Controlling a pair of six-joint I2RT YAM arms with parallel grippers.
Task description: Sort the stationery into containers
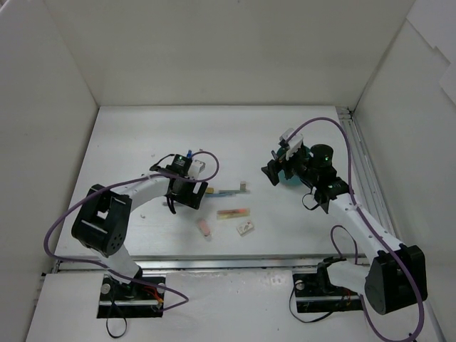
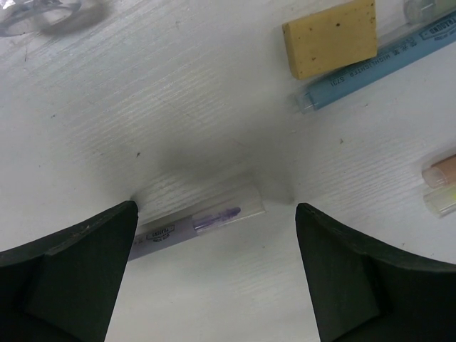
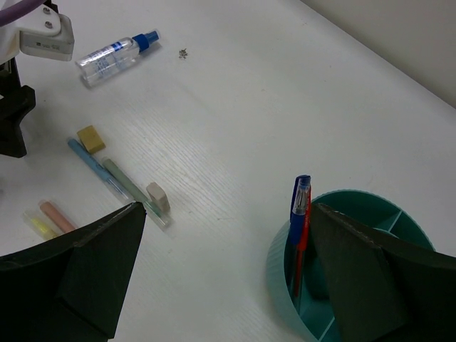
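Note:
My left gripper [image 1: 196, 192] is part open, low over a pale purple pen [image 2: 171, 234] lying on the table, its fingers on either side in the left wrist view. My right gripper [image 1: 274, 171] stands open above a teal divided container [image 3: 285, 317], where a blue pen [image 3: 298, 206] and a red pen [image 3: 303, 242] stand. On the table lie a blue pen [image 2: 377, 65], a green pen [image 3: 125, 182], an orange pen [image 3: 57, 215], a yellow pen [image 3: 39, 224], a yellow eraser [image 2: 329, 39] and a pale block [image 3: 158, 197].
A clear bottle with blue cap [image 3: 114, 60] lies behind my left gripper. A pink item [image 1: 204, 229] and a white item [image 1: 245, 227] lie toward the front. The back middle is mostly clear; walls enclose the table.

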